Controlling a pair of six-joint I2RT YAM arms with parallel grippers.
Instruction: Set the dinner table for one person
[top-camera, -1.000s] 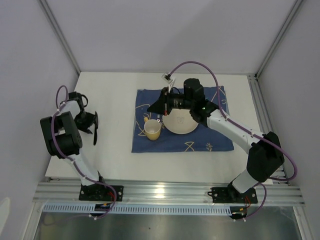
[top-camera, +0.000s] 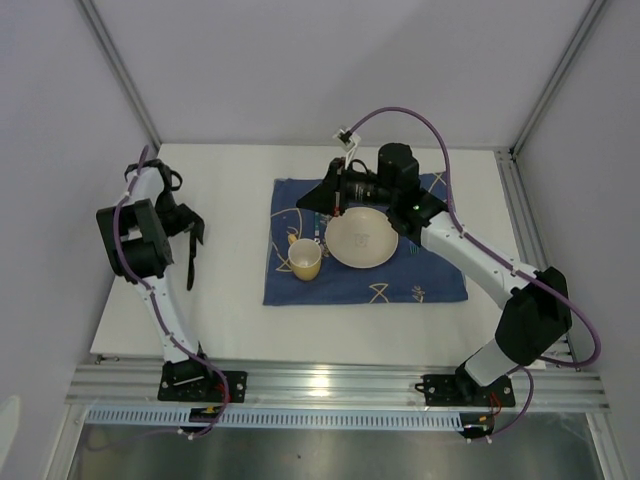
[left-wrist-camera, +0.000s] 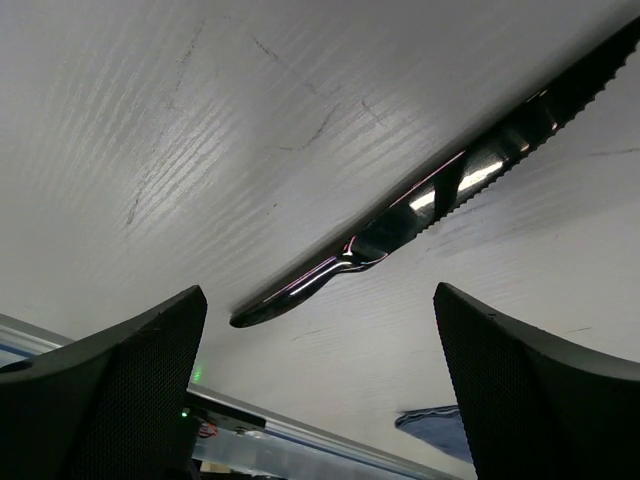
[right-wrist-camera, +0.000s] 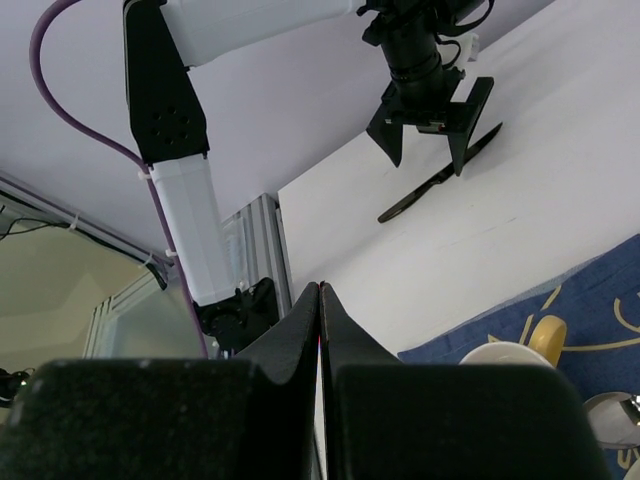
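A black serrated knife (left-wrist-camera: 470, 175) lies diagonally on the white table at the left, also visible (top-camera: 191, 260) in the top view. My left gripper is open just above it, the knife between and beyond its fingertips, not held. My right gripper (top-camera: 320, 200) is shut, empty, raised over the blue placemat (top-camera: 370, 290). On the mat are a cream plate (top-camera: 362, 240) and a yellow-handled cup (top-camera: 305, 262); cutlery beside the cup is partly hidden under the right gripper.
The white table (top-camera: 220, 320) is clear between the knife and the mat. Metal rails run along the front edge, and walls stand at back and sides.
My left gripper has moved toward the back of the table and slightly right over the knife. The right arm has shifted slightly up in the top view. The knife appears unmoved.
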